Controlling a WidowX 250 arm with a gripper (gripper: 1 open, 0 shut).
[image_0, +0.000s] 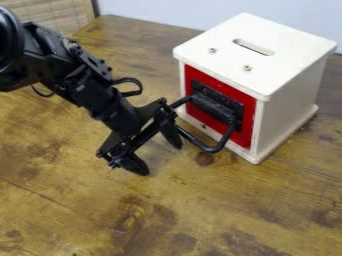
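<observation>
A white wooden box (281, 110) with a slot and two screws on top stands at the right. Its front has a red panel (199, 78) carrying a black fitting and a black tubular handle (210, 148) that sticks out toward the left. My black gripper (154, 148) points down at the left of the box, close to the handle, its fingers apart and low over the table, with nothing visible between them.
The wooden table (201, 220) is clear in the foreground and to the left. A white wall (160, 8) runs behind, and a light woven object (47, 12) lies at the back left corner.
</observation>
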